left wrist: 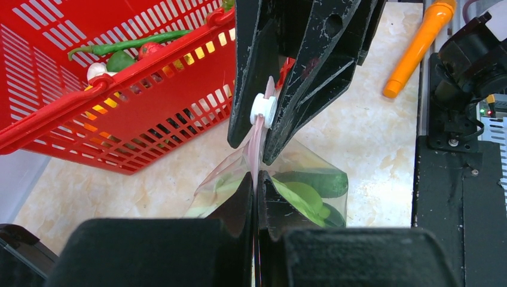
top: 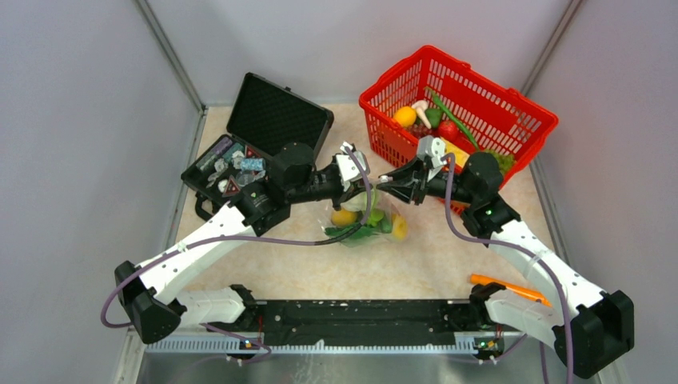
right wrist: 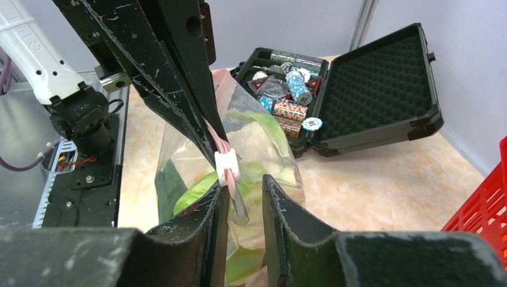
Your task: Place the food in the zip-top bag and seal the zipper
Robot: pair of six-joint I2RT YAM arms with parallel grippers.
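Observation:
Hanging between my grippers is the clear zip top bag (top: 392,214), with a yellow fruit (top: 344,217) and green vegetables (left wrist: 314,182) inside. My left gripper is shut on the bag's thin top edge, which runs up from its fingertips. Near the end of that edge sits the white zipper slider (left wrist: 263,110). My right gripper stands part open around the edge's end, its fingers apart on either side of the slider. In the right wrist view, the slider (right wrist: 227,166) is close to the left finger, with a short tail of the edge hanging below it.
Behind the right arm stands a red basket (top: 384,120) of food. An open black case (top: 276,120) with chips is at the back left. An orange stick-like object (top: 512,288) lies at the front right. Bare table shows in front of the bag.

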